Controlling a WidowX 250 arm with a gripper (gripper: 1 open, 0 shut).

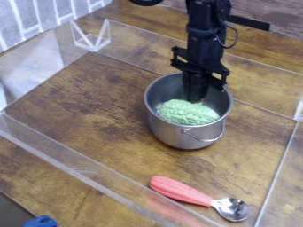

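A black robot arm comes down from the top to my gripper [190,86], which is at the back rim of a steel pot [185,133], its tips partly hidden inside. The gripper looks narrow and closed; whether anything is between its tips cannot be seen. A pale green, bumpy, oblong object [186,113] lies inside the pot, below and in front of the gripper.
A pink-handled spoon [190,194] lies on the wooden table [71,115] in front of the pot. A blue object [41,222] sits at the bottom left corner. Clear plastic walls border the area. The table's left part is clear.
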